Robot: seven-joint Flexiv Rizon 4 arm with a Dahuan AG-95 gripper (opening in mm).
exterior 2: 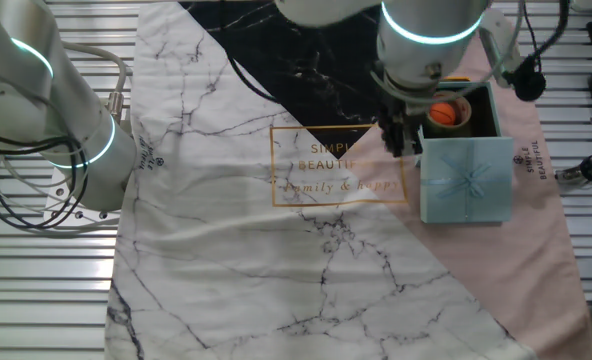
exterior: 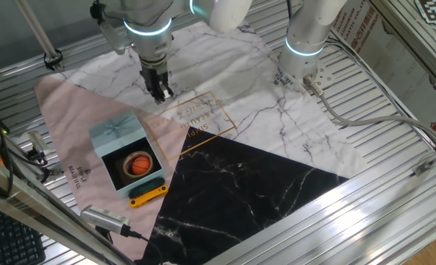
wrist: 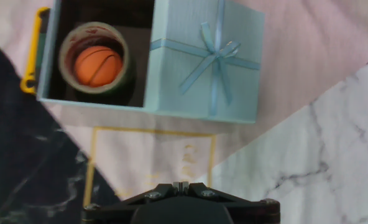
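A light-blue gift box (exterior: 161, 177) sits on the pink part of the cloth, partly covered by its lid (wrist: 241, 93) with a ribbon bow. In the uncovered half stands a round tape roll (wrist: 123, 50), and a small orange basketball (wrist: 98, 66) rests within its ring. My gripper hangs above the cloth, apart from the box, on the lid's side in exterior view 1. Its fingertips meet in the wrist view, and nothing shows between them.
A yellow-and-black tool (exterior: 149, 196) lies against the box's open end. A grey device (exterior: 105, 219) with a cable stands near the cloth's edge. The white marble (exterior 2: 226, 270) and black marble (exterior: 225, 199) areas of cloth are clear.
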